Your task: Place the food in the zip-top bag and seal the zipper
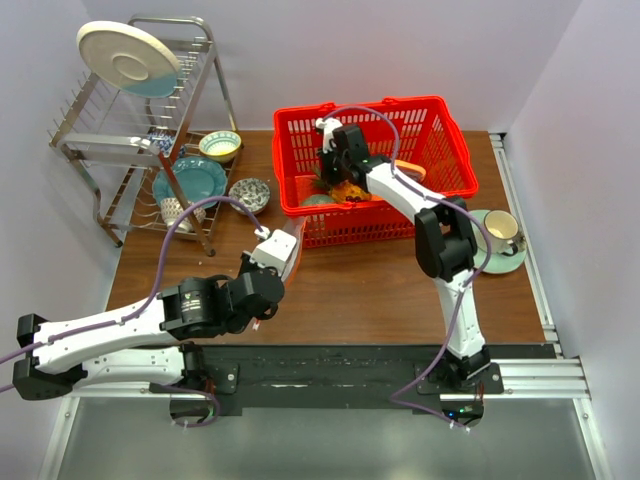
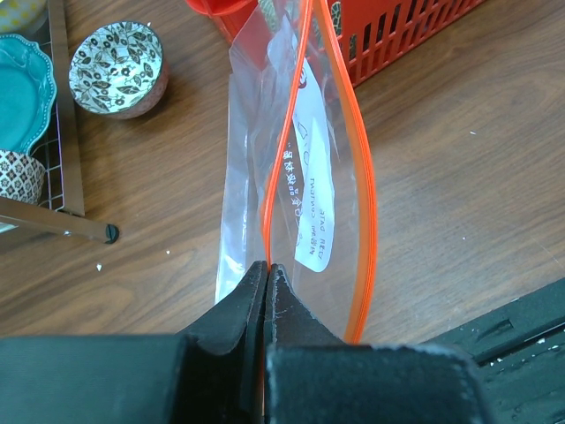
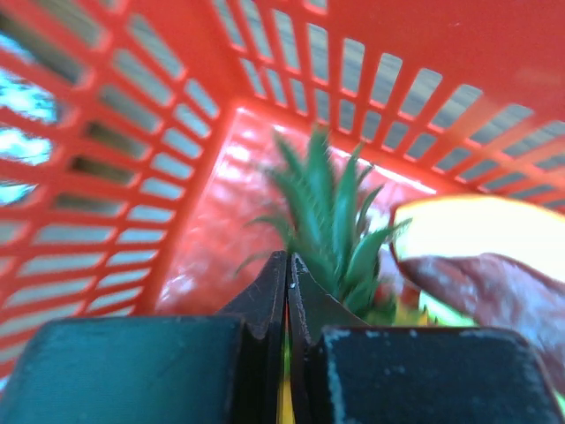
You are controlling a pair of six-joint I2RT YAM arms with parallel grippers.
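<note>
The clear zip top bag [image 2: 300, 159] with orange zipper strips stands open above the wood table. My left gripper is shut on the bag's edge at the near zipper strip. My right gripper is shut inside the red basket [image 1: 440, 150], over the pineapple [image 3: 322, 221]; nothing clearly shows between its fingertips, and the fruit below is partly hidden. Other food lies beside it in the right wrist view: a pale yellow item [image 3: 477, 230] and a dark purple item [image 3: 477, 291].
A dish rack [image 1: 130, 140] with plates and bowls stands at the left, with a patterned bowl [image 1: 249, 195] beside it. A cup [image 1: 498, 230] on a green saucer is at the right. The table's front middle is clear.
</note>
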